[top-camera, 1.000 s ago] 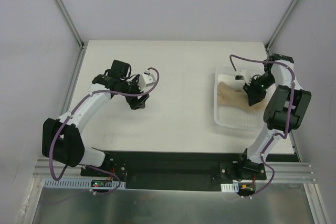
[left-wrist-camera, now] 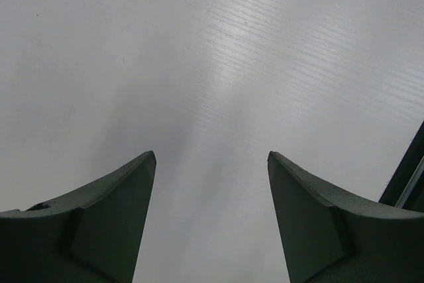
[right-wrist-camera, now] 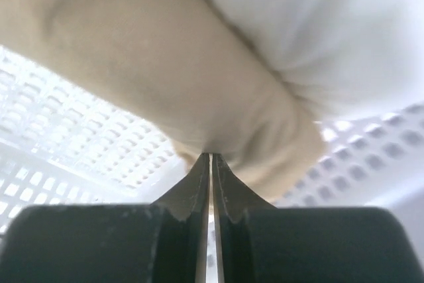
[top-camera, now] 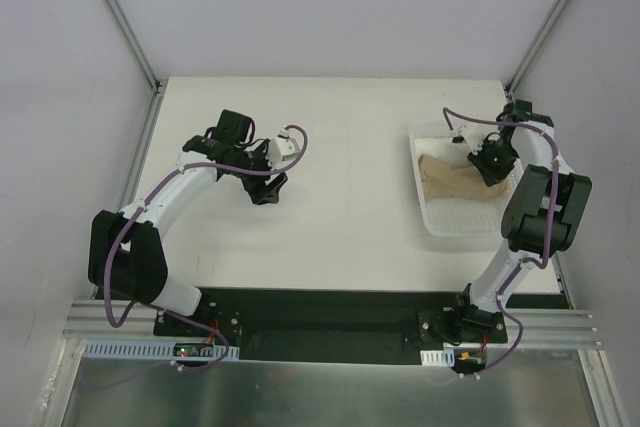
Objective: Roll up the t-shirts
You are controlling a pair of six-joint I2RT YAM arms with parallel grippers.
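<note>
A beige rolled cloth (top-camera: 448, 179) lies in a white perforated basket (top-camera: 421, 202) on the right of the table. Beside it in the right wrist view is a white cloth (right-wrist-camera: 324, 24), pressed along the beige one (right-wrist-camera: 146, 64). My right gripper is shut, its tips over the end of the beige cloth; whether any fabric is pinched there does not show. Over bare table on the left, my left gripper stands open, its fingers (left-wrist-camera: 126, 190) apart with nothing between them.
The white table (top-camera: 340, 187) is clear from the left arm across to the basket. The basket's right side runs close to the table's right edge, partly hidden under the right arm (top-camera: 545, 212). Grey walls stand around.
The basket has shifted slightly to the right. My right gripper went a little to the right. The left arm has moved slightly.
</note>
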